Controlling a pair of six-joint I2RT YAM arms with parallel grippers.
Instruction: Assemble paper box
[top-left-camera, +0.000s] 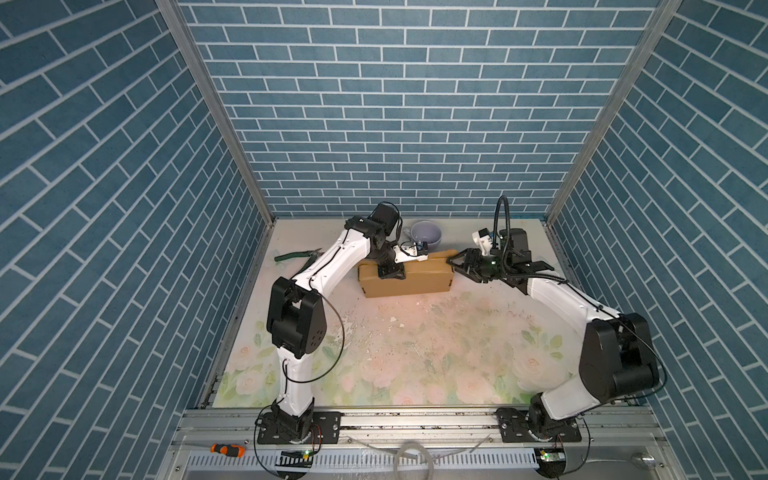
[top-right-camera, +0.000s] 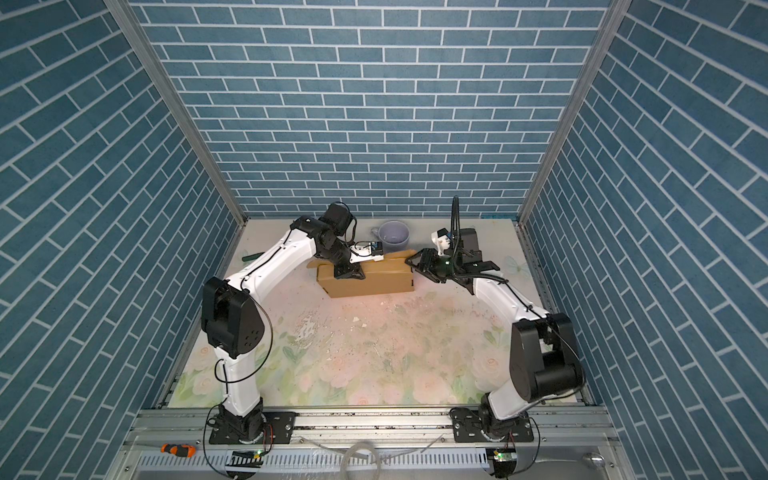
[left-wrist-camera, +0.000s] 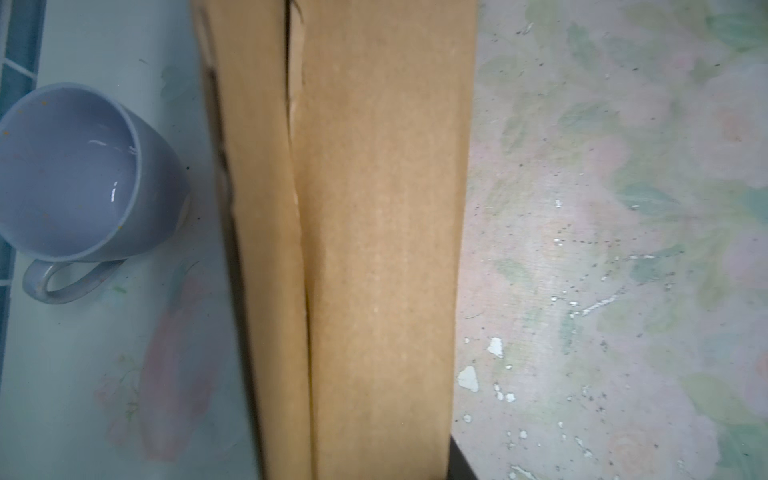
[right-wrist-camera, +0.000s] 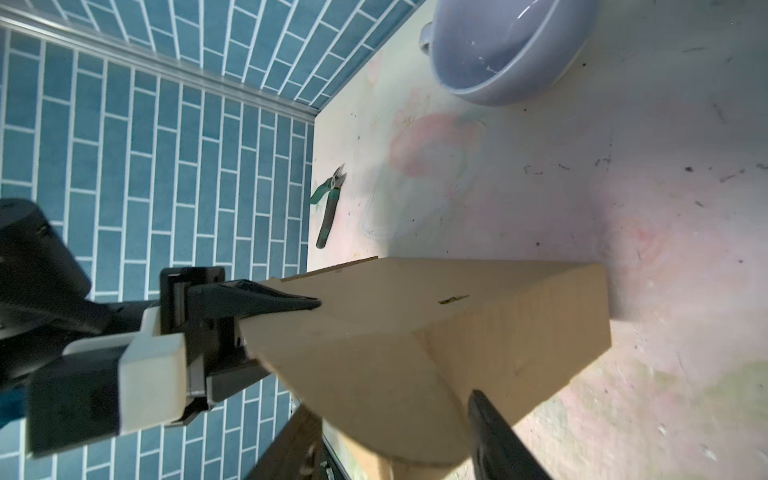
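The brown cardboard box (top-left-camera: 408, 281) lies long side across the table, its narrow top split by a seam with a raised strip (left-wrist-camera: 256, 240) along the back. My left gripper (top-left-camera: 392, 270) is shut on the box's upper edge, left of its middle; one of its fingers (right-wrist-camera: 276, 301) presses over the cardboard in the right wrist view. At the box's right end my right gripper stands part open, its two fingers (right-wrist-camera: 492, 432) either side of a rounded end flap (right-wrist-camera: 368, 384) that sticks out toward it. Inner flaps are hidden.
A lilac mug (top-left-camera: 425, 232) stands close behind the box. Green-handled cutters (top-left-camera: 296, 256) lie at the back left. The table (top-left-camera: 424, 352) in front of the box is clear.
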